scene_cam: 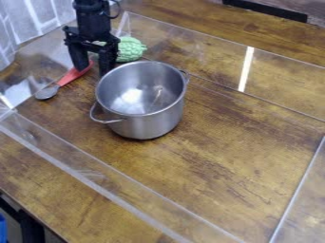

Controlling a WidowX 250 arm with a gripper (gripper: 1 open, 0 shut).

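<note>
My black gripper (90, 54) is low at the back left, just behind a large steel pot (140, 100) with side handles. A red item (70, 76) with a metal spoon-like end (47, 90) lies under and left of the gripper. A pale green bumpy object (128, 47) sits to its right, behind the pot. I cannot tell whether the fingers are open or shut, or whether anything is between them.
Clear plastic walls border the wooden work surface (229, 133). The right and front of the surface are clear. A crumpled pale covering lies at the far left.
</note>
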